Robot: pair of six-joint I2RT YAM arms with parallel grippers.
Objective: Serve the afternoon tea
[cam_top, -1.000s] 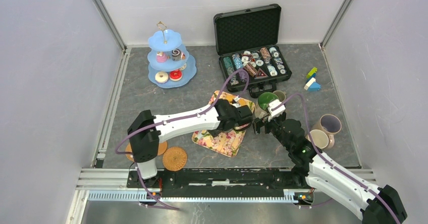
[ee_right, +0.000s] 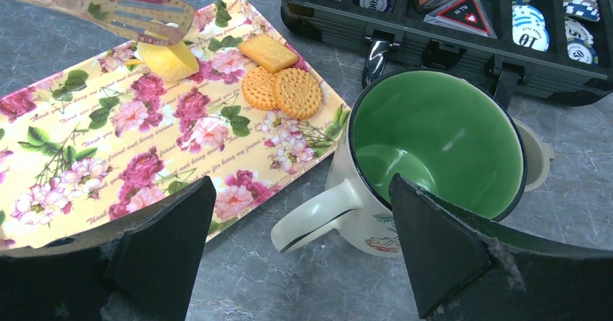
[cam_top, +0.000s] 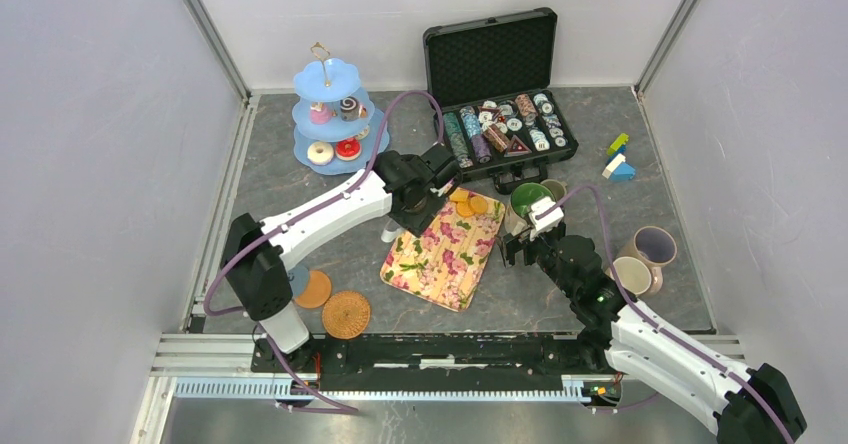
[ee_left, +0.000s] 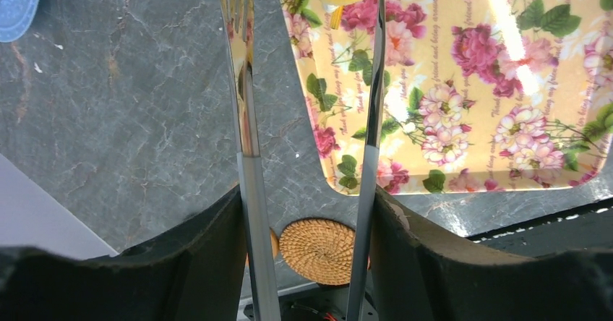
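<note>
My left gripper is part open on the grey handles of metal tongs. A fork forms one end of these tongs; the other is a slotted spatula. The tongs' arms stand apart over the flowered tray. A yellow piece is close below the spatula end in the right wrist view; contact cannot be told. Round biscuits and a rectangular one lie at the tray's corner. My right gripper is open around the handle of a white mug with a green inside, without gripping it.
A tiered blue stand with cakes and doughnuts stands back left. Behind the tray lies an open chip case. Mugs and small blocks are at the right, coasters at the front left.
The left arm has swung back and to the left, uncovering most of the tray's front. The right arm and the mug have stayed in place.
</note>
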